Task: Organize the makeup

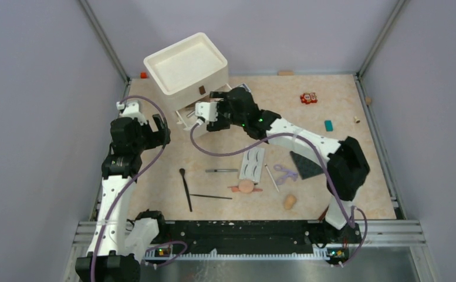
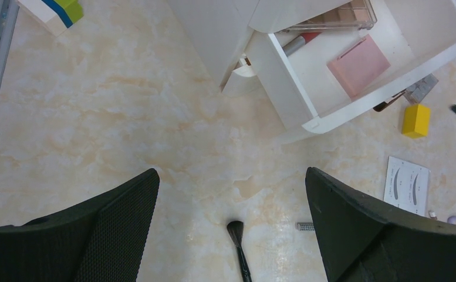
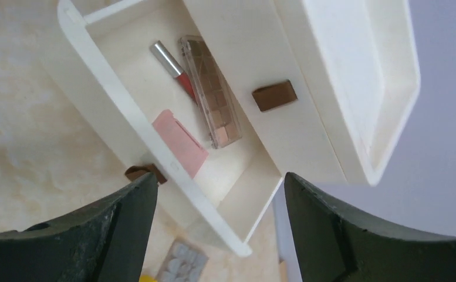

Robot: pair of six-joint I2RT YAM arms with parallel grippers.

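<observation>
The white organizer [image 1: 185, 61] stands at back left, its lower drawer [image 2: 281, 82] pulled out. In it lie a clear palette [image 3: 213, 91], a red-and-silver tube [image 3: 166, 59] and a pink compact [image 3: 178, 144]. My right gripper is over the drawer, open with nothing between its fingers in its wrist view. My left gripper stands open and empty left of the organizer. On the table lie a dark brush [image 1: 185, 191], a thin pencil [image 1: 210, 196], a silver stick [image 1: 221, 170], a lash tray [image 1: 252, 163], a round powder item [image 1: 246, 185] and a sponge [image 1: 290, 201].
Purple scissors [image 1: 286, 173], a white pen [image 1: 272, 179], a dark square [image 1: 306, 165], a teal block [image 1: 328, 126] and a red object [image 1: 308, 97] lie to the right. A yellow block [image 2: 415, 120] is near the drawer. The table left of the drawer is clear.
</observation>
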